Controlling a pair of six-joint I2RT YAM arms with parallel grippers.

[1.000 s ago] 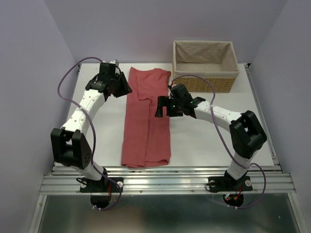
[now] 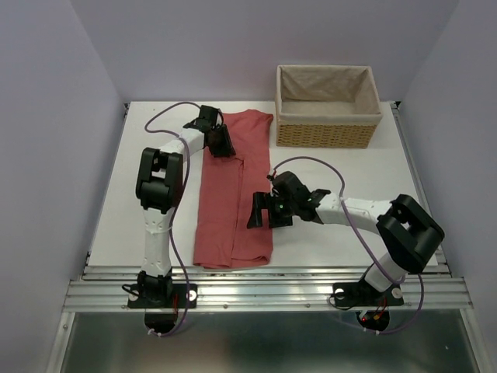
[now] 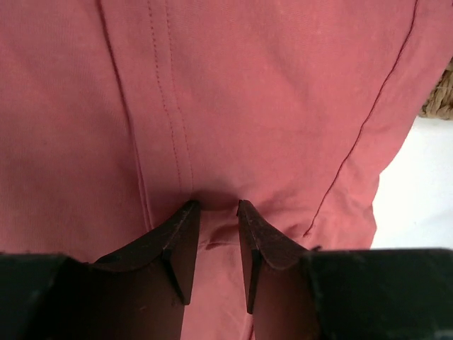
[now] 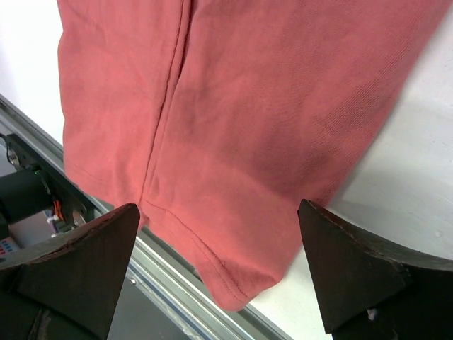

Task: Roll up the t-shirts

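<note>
A red T-shirt [image 2: 216, 190], folded into a long strip, lies flat from the back of the table to its front edge. Over its back part, near a crease, my left gripper [image 2: 230, 154] is partly open. In the left wrist view red cloth [image 3: 233, 120] fills the scene, and the narrow gap between the fingertips shows only cloth beneath. Above the shirt's front right part my right gripper [image 2: 255, 225] stands wide open. The shirt's front end [image 4: 233, 283] shows in the right wrist view between its spread fingers, with nothing gripped.
A woven basket [image 2: 326, 135] with a pale lining stands at the back right, close to the shirt's back end. White table [image 2: 342, 175] is otherwise bare right of the shirt. A metal rail [image 2: 264, 292] runs along the front edge.
My left gripper has come in from the left to over the shirt's back part, its fingers narrowing. My right gripper has moved toward the table's front. The shirt looks unmoved.
</note>
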